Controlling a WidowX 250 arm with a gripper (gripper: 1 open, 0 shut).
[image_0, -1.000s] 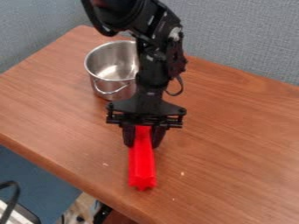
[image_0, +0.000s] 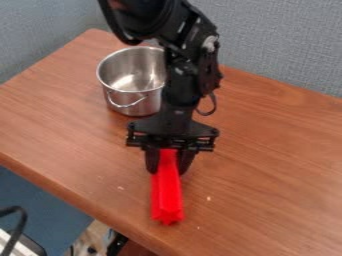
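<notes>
My black gripper (image_0: 168, 160) points down over the table, its fingertips at the near-upper end of a long red object (image_0: 167, 200) lying lengthwise on the wood, toward the front edge. The fingers sit around that end; whether they are closed on it is hard to see, as the gripper body hides it. A steel pot (image_0: 128, 82) with a wire handle stands behind and to the left of the gripper.
The wooden table (image_0: 267, 170) is clear on the right and at the far left. Its front-left edge drops to a blue floor, with some dark gear and cables at the lower left. A grey wall runs behind.
The gripper and the red object have shifted slightly to the right in the view over the last second.
</notes>
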